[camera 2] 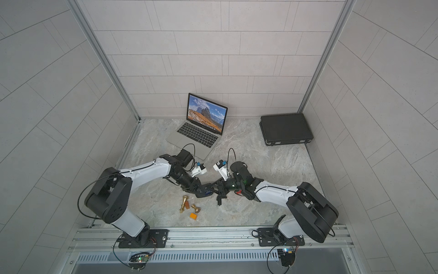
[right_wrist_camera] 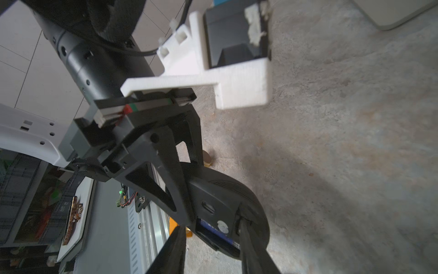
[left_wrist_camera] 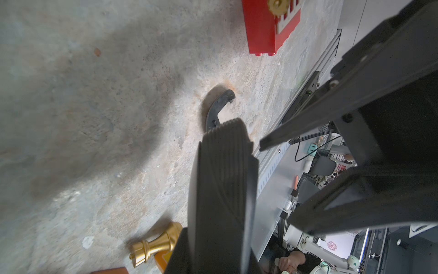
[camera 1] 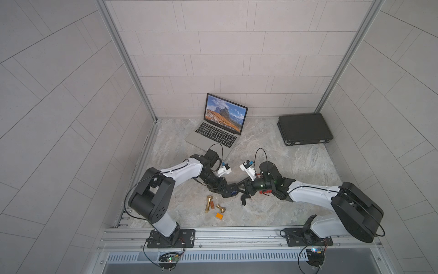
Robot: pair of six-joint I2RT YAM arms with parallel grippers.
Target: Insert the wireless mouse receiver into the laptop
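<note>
My left gripper (camera 1: 224, 189) is shut on the dark mouse (right_wrist_camera: 228, 196), holding it off the table. In the right wrist view its underside faces the camera, with a blue battery (right_wrist_camera: 214, 230) showing in an open compartment. My right gripper has its fingertips close by the mouse's lower edge, with a gap between them. Whether anything small sits deeper between its fingers cannot be told. No receiver can be made out for certain. Behind the arms the silver laptop (camera 1: 207, 140) stands open with its screen lit. A curved black piece (left_wrist_camera: 219, 109) lies on the table.
Gold pieces (camera 1: 209, 203) and an orange block (camera 1: 219, 216) lie near the front. A red block (left_wrist_camera: 272, 27) is close to the right gripper. The black case (camera 1: 304, 128) rests at the back right. Table between laptop and case is clear.
</note>
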